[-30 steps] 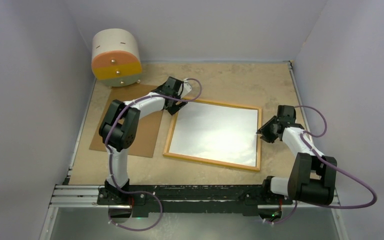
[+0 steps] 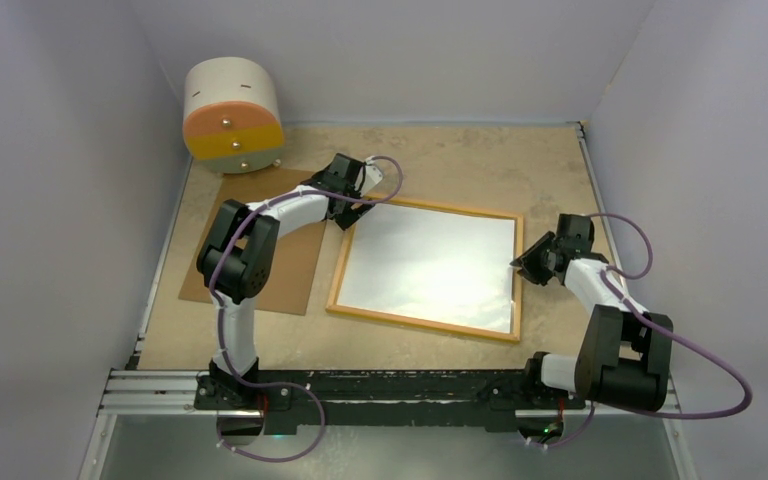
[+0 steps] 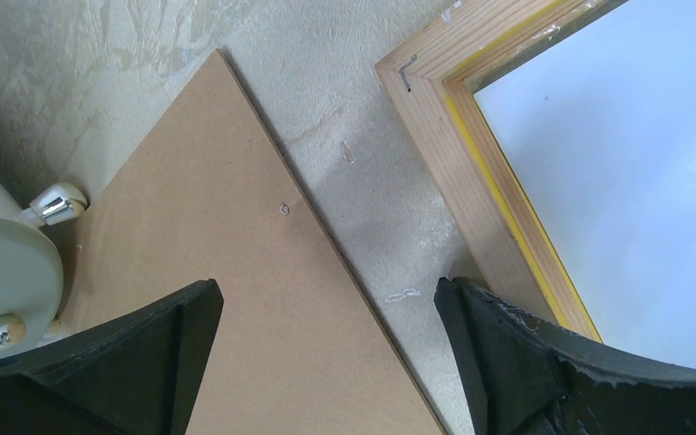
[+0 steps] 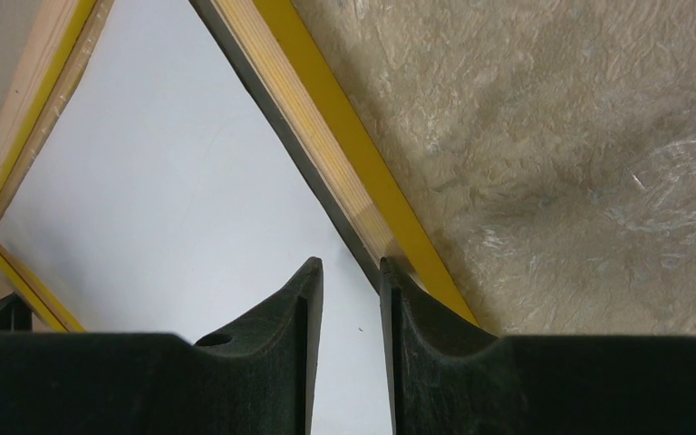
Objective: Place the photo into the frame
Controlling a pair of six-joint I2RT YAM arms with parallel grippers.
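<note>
A wooden frame (image 2: 422, 324) lies on the table with a white sheet (image 2: 427, 268) inside it. Over its back-left corner my left gripper stands open, empty, between the frame's edge and a brown board (image 3: 263, 353). At the frame's right side my right gripper is low over the inner edge, its fingertips close together beside the dark strip and wooden rim; whether anything is held between them is hard to see.
The brown board lies left of the frame, partly under my left arm. A rounded drawer box (image 2: 230, 125) stands at the back left. Bare table (image 2: 500, 165) is free behind and right of the frame.
My right arm has shifted very slightly toward the front of the table. The left arm, frame and sheet look unchanged.
</note>
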